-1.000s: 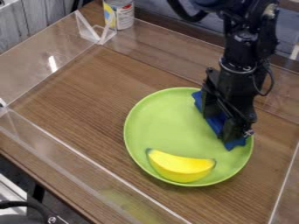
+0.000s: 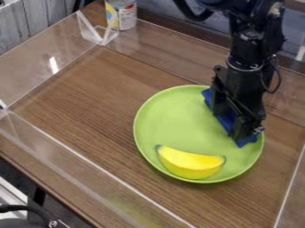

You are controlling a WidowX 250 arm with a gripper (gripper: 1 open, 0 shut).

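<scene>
A green plate (image 2: 179, 125) lies on the wooden table at centre right. A yellow banana-like toy (image 2: 188, 165) rests on its near part. A blue object (image 2: 245, 138) lies at the plate's right side, largely hidden under my black gripper (image 2: 236, 116), which reaches down over it from the upper right. I cannot tell whether the gripper is shut on the blue object.
A can (image 2: 120, 14) and a clear plastic piece (image 2: 100, 30) stand at the back left. The left part of the table (image 2: 84, 107) is otherwise bare. Cables show at the bottom left.
The plate, with the banana and blue object, has shifted slightly right, and my gripper has moved slightly with it.
</scene>
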